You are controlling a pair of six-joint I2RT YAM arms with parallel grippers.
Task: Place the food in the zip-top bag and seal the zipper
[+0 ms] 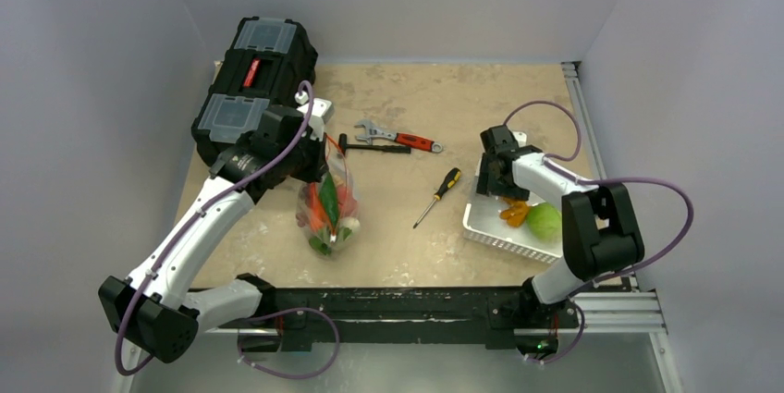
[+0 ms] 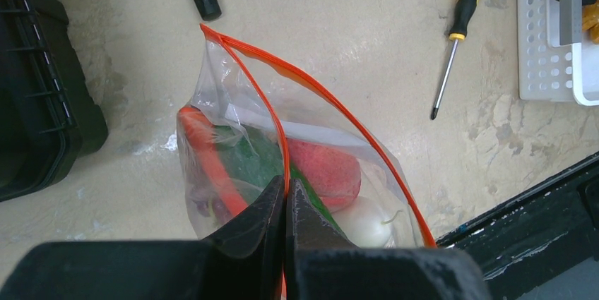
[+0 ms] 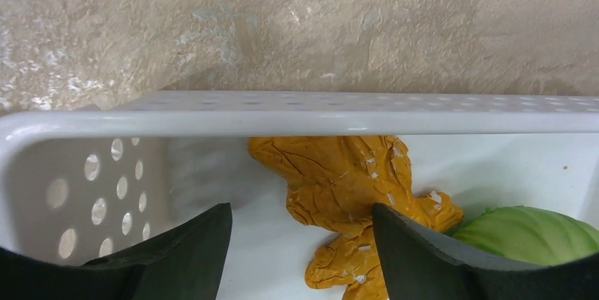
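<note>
Clear zip top bag (image 2: 247, 95) with an orange rim hangs with its mouth parted, my left gripper shut on one side of that rim. Inside it lie a carrot (image 2: 212, 162), a green vegetable (image 2: 247, 159), a red round food (image 2: 326, 173) and a white one (image 2: 364, 222). At the right, in the white basket (image 1: 504, 243), are an orange-brown food piece (image 3: 346, 187) and a green cabbage (image 3: 533, 235). My right gripper stands wide open over the basket, its right finger overlapping the brown piece in view. Nothing is clasped there.
A screwdriver (image 1: 438, 196) lies between bag and basket. Behind the bag are a hammer (image 1: 377, 147) and a wrench (image 1: 398, 137). A black toolbox (image 1: 254, 88) fills the back left. The table's middle back is clear.
</note>
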